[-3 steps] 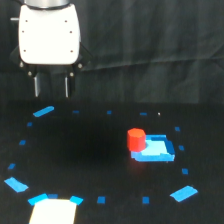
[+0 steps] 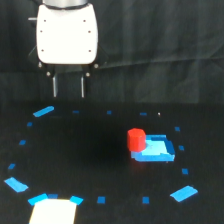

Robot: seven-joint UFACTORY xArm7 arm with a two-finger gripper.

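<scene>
High at the left of the camera view, my white gripper hangs well above the dark table, its two thin fingers apart with nothing between them. A red block is to the right and lower down. It overlaps the left side of a small blue-edged square with a pale middle. Whether the block rests inside this square or against its edge, I cannot tell.
Blue tape strips and several small blue marks are spread over the black table. A pale cream object is cut off by the bottom edge at the left. The table's middle is clear.
My gripper has moved to the right, its fingers still apart. The red block and the blue-edged square have not moved.
</scene>
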